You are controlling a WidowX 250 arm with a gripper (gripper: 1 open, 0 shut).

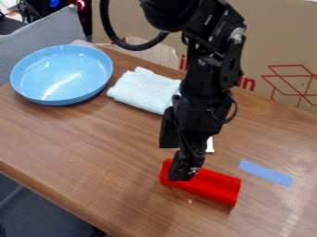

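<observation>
A red rectangular block [209, 185] lies on the wooden table in the lower right. My black gripper [183, 165] is lowered at the block's left end, its fingers open and angled downward over it; whether they touch it is hard to tell. A white folded cloth [143, 91] lies behind the arm, partly hidden by it. A blue plate [59, 74] sits at the back left of the table.
A cardboard box [279, 65] stands along the back. A light blue strip [265, 172] lies right of the block. A grey object [31, 37] is at the back left. The table's front left is bare.
</observation>
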